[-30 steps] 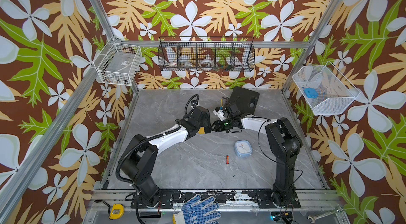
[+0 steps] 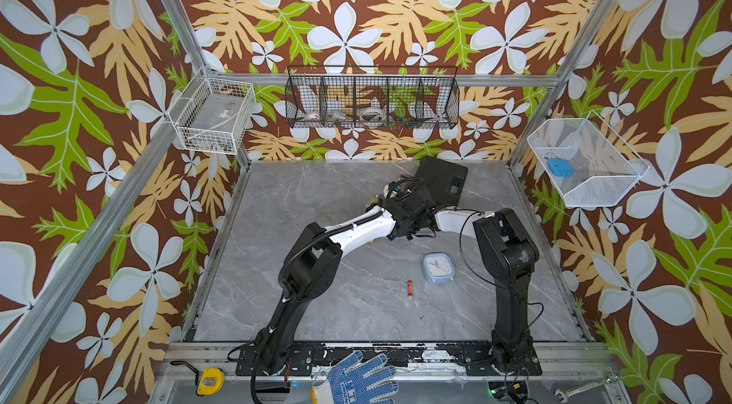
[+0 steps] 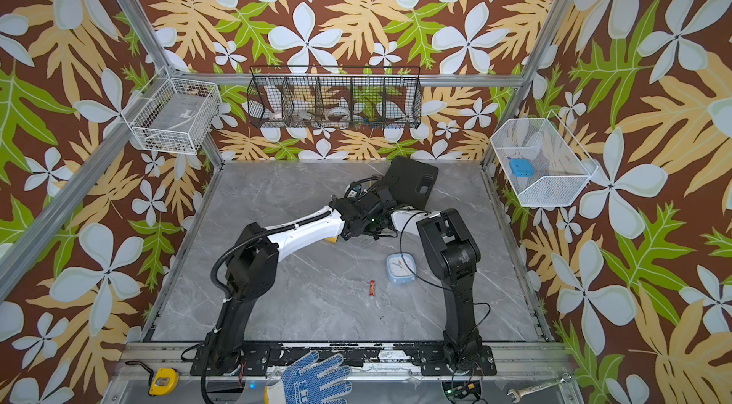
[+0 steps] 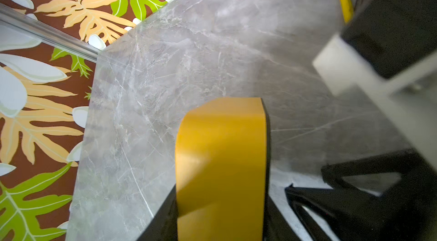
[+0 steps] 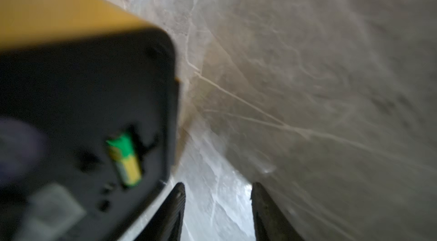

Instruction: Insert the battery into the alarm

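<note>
The light blue clock point(image 2: 438, 268) lies on the table right of centre, with a red battery point(image 2: 409, 287) below and left of it. A yellow-and-black device point(image 4: 220, 163) fills the lower middle of the left wrist view, in my left gripper, shut on it. The right wrist view shows its black side, with a green-yellow piece point(image 5: 125, 159) set in it, blurred. My right gripper is open beside the device, nothing between its fingertips. In both top views the two wrists crowd together at mid-table, hiding most of the device.
A black flat panel point(image 2: 450, 175) lies at the back right. Wire baskets hang on the left point(image 2: 215, 137), back point(image 2: 320, 98) and right point(image 2: 594, 182) frames. The left part and front middle of the table point(image 2: 251, 251) are clear.
My left arm has swung right and toward the back, its wrist now up against the right one over the centre. The right arm has shifted only slightly.
</note>
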